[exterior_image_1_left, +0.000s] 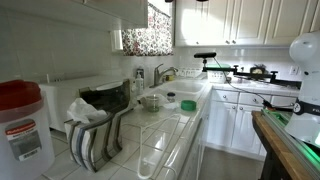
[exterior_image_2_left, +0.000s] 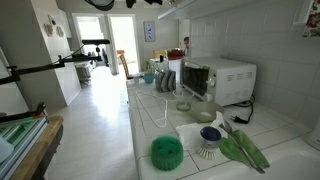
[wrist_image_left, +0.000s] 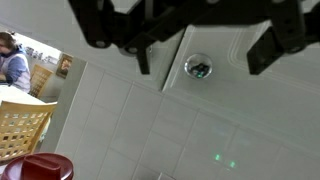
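Note:
My gripper stands open in the wrist view, its two dark fingers wide apart and nothing held between them. Beyond the gap between the fingers, a round glass knob (wrist_image_left: 198, 67) shows on a white cabinet door (wrist_image_left: 240, 75); whether anything touches it cannot be told. The red-lidded container (wrist_image_left: 40, 168) appears at the lower left of that view. In exterior view 1 the same kind of red-lidded container (exterior_image_1_left: 24, 130) stands at the near left of the counter. Only dark parts of the arm show along the top of exterior view 2.
A dish rack (exterior_image_1_left: 92, 140) holds plates beside a white toaster oven (exterior_image_2_left: 225, 82). On the counter are a green round scrubber (exterior_image_2_left: 167, 152), a blue-topped brush (exterior_image_2_left: 209, 137) and green leaf-shaped items (exterior_image_2_left: 243, 150). White upper cabinets (exterior_image_1_left: 95, 12) hang above the counter.

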